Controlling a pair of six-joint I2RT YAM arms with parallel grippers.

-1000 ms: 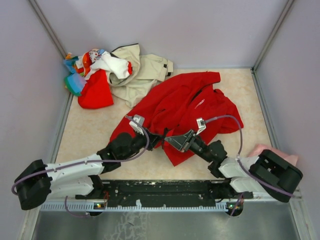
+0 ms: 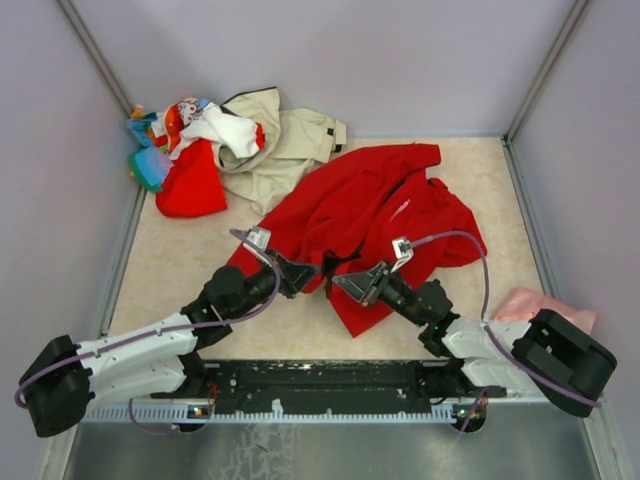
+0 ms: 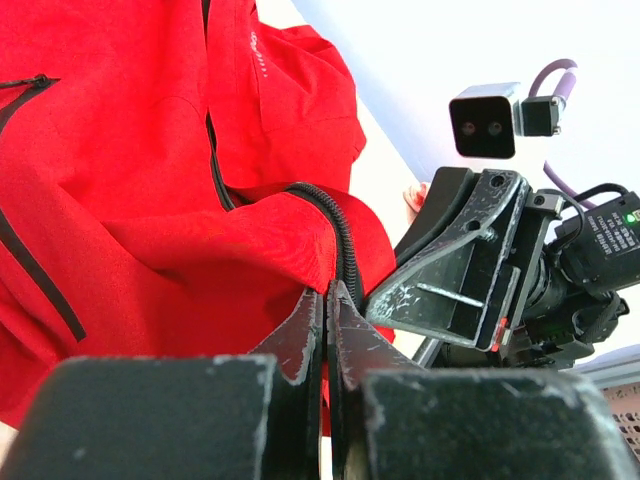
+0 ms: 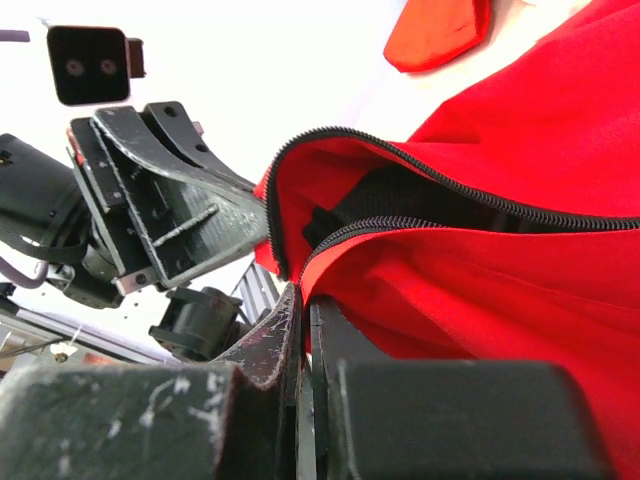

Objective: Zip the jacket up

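A red jacket [image 2: 380, 200] lies spread over the table's middle and right, a dark zipper opening raised at its lower front between the grippers. My left gripper is shut on the fabric edge beside the black zipper tape [image 3: 340, 235]. My right gripper is shut on the red fabric where two zipper edges [image 4: 375, 225] converge; above them the opening gapes, showing dark inside. Whether the slider is between either pair of fingers cannot be told.
A pile of clothes [image 2: 240, 150], beige, red, white and coloured, fills the back left. A pink cloth [image 2: 545, 308] lies at the right edge. Bare table shows at the lower left.
Over the last second my left gripper has moved back and up-left, and the zipper opening between the grippers has widened. The right gripper has shifted only slightly.
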